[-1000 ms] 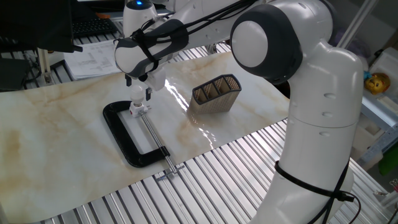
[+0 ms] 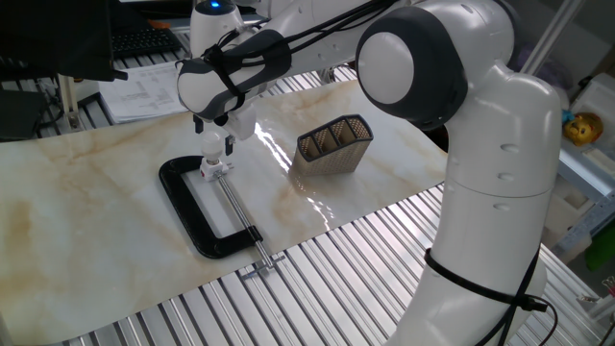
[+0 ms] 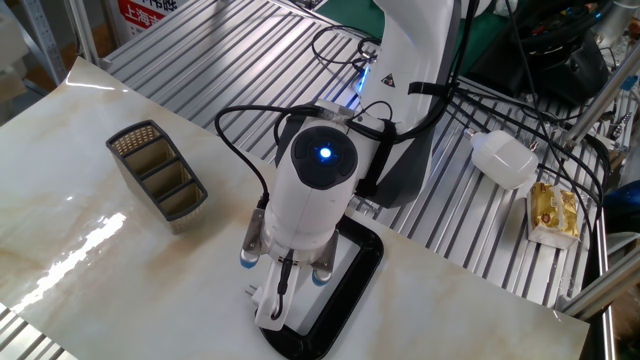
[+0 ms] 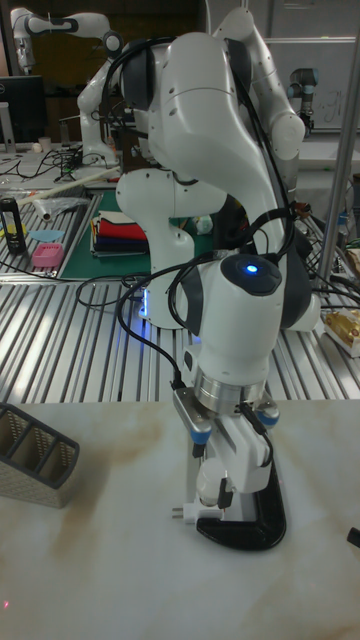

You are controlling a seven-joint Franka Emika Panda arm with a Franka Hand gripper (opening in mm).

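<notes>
A black C-clamp (image 2: 197,213) lies flat on the marbled board, its silver screw along one side. Above one end of its frame my gripper (image 2: 214,154) is lowered, pointing down. At the fingertips is a small white plug-like piece (image 2: 217,171); its metal prongs stick out sideways in exterior view 3, where the white plug (image 4: 192,513) sits beside the clamp's black frame (image 4: 250,532). White on white, the fingers blend with the plug, so whether they grip it does not show. From above, the hand hides part of the clamp (image 3: 362,262).
A brown mesh holder with open compartments (image 2: 333,149) stands upright on the board, apart from the gripper. Slatted metal table (image 2: 317,279) borders the board. A white bulb-shaped object (image 3: 503,160) and a gold-and-white box (image 3: 553,215) rest on the slats. Bare board surrounds the holder.
</notes>
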